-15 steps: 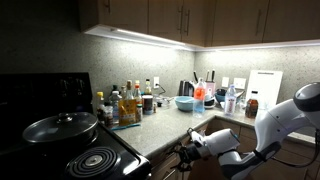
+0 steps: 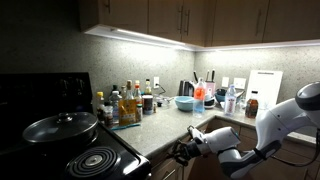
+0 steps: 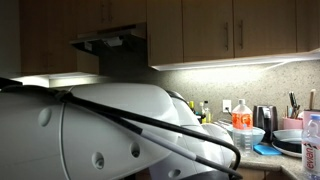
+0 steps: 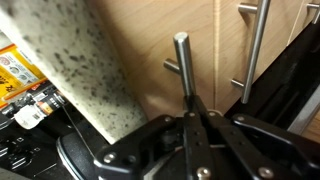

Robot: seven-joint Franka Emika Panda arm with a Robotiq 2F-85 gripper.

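Note:
Low in front of the cabinet fronts, below the counter edge, my gripper [image 2: 182, 153] is at the end of the white arm [image 2: 280, 122]. In the wrist view the gripper looks shut, and nothing clearly shows between its fingers. A metal bar handle [image 4: 183, 55] on the wooden front [image 4: 150, 62] rises just beyond the fingertips. Its lower end is hidden by the gripper, so I cannot tell whether they touch. Exterior view 2 does not show the gripper; the arm [image 3: 120, 125] fills much of it.
More bar handles [image 4: 257, 48] stand to the right in the wrist view. A speckled counter edge [image 4: 72, 55] runs close on the left. The stove [image 2: 95, 160] with a lidded pan [image 2: 60, 129] is left of the arm; bottles [image 2: 129, 106] crowd the counter.
The arm's wrist and gripper have shifted only slightly near the cabinet fronts. The counter items have not moved.

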